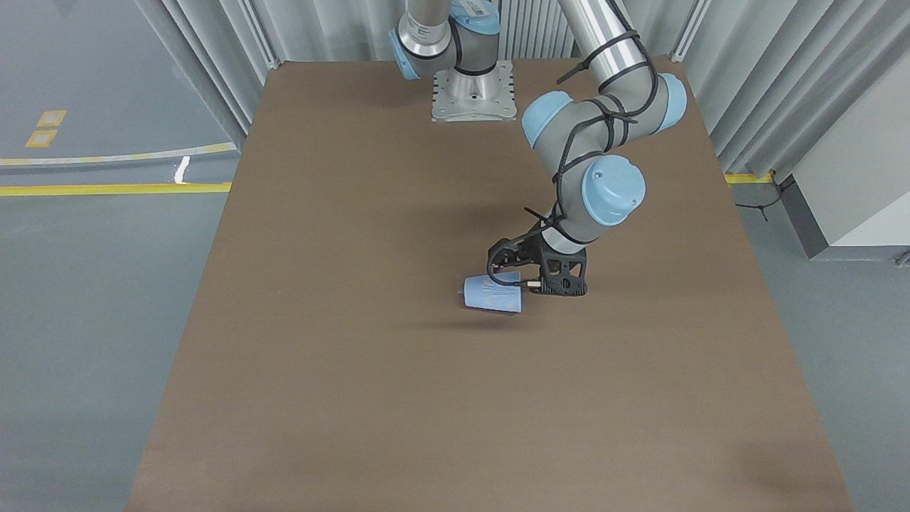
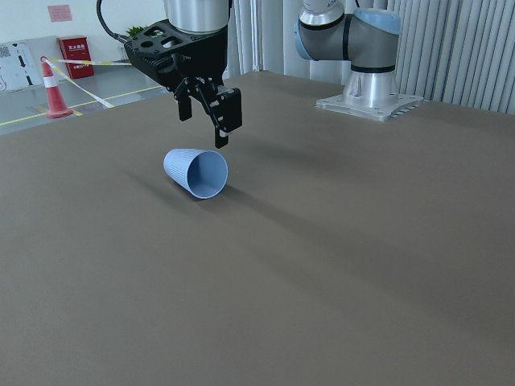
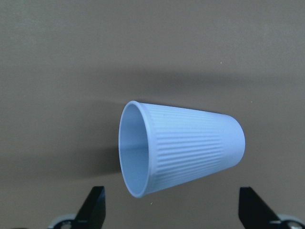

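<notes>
A light blue ribbed cup point(image 1: 486, 295) lies on its side on the brown table point(image 1: 478, 401); the left view shows its open mouth point(image 2: 208, 174), and in the wrist view the cup point(image 3: 188, 145) fills the middle, mouth to the left. My gripper point(image 2: 203, 124) hangs above the cup with its fingers apart and nothing between them. In the wrist view its two black fingertips show at the bottom edge, wide apart, below the cup. In the front view the gripper partly covers the cup's right end.
My arm point(image 1: 473, 89) stands on a metal base at the table's back. The rest of the tabletop is bare. Curtains hang behind, and a cone point(image 2: 55, 96) stands on the floor beyond the table.
</notes>
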